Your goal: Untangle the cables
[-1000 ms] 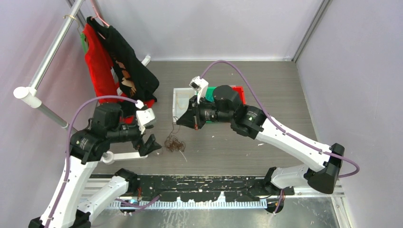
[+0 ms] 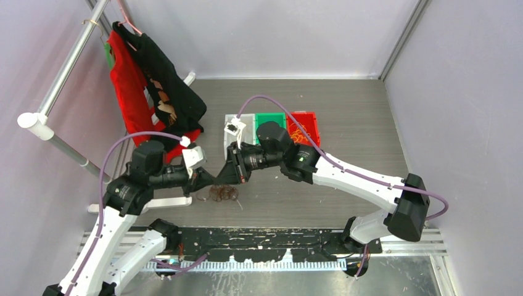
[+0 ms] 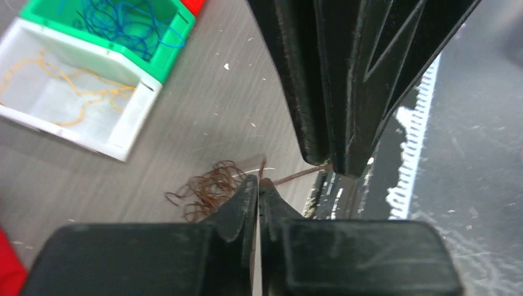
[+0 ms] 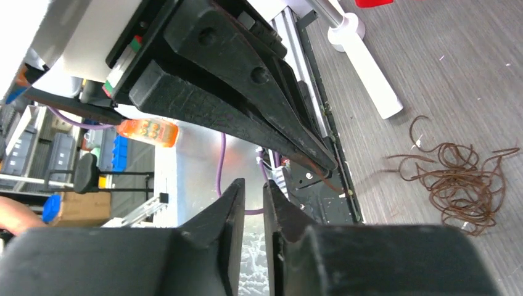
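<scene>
A tangled brown cable (image 4: 462,185) lies in a loose heap on the grey floor, also seen beneath the arms in the top view. My left gripper is shut, with a thin brown strand (image 3: 263,165) pinched at its tips. From there a short piece stretches toward the tips of my right gripper. In the right wrist view, the right gripper's fingers (image 4: 231,213) are slightly apart, and no strand shows in the narrow gap. The two grippers nearly meet above the heap; the top view hides their tips.
Behind the grippers stand a white bin (image 3: 117,145) with yellow cable, a green bin (image 3: 166,65) with blue cable and a red bin (image 2: 313,126) with orange cable. Clothes (image 2: 166,86) hang on a rack at left. Floor to the right is clear.
My right gripper has come down and left from near the white bin to meet the left one. The left gripper has shut and shifted slightly right and up. The strand hanging from the right gripper no longer shows.
</scene>
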